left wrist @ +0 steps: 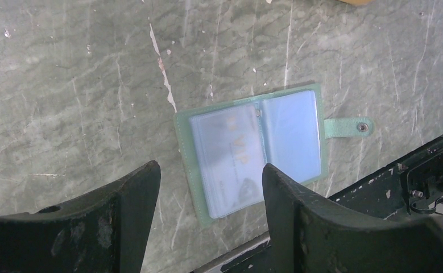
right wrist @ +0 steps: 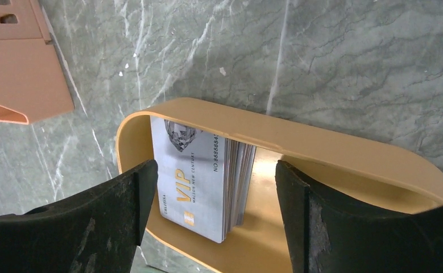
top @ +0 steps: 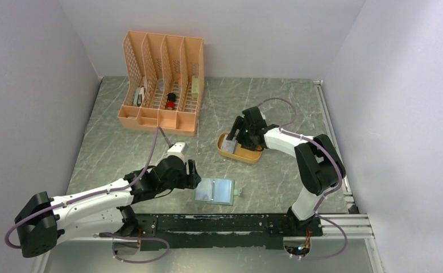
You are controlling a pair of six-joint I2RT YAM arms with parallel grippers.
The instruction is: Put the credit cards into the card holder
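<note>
A mint card holder (left wrist: 236, 162) lies open on the table, two clear sleeves facing up and a snap strap at its right. My left gripper hovers beside and over it, open and empty. A tan oval tray (right wrist: 344, 148) holds a stack of white VIP credit cards (right wrist: 187, 176) at its left end, with edges fanned on the right side. My right gripper is over that stack, fingers apart on either side of the cards; whether they touch them cannot be told.
A peach divided organizer (top: 168, 120) with small items stands at the back left. Walls enclose the table on the left, back and right. Bare table lies right of the tray and left of the card holder.
</note>
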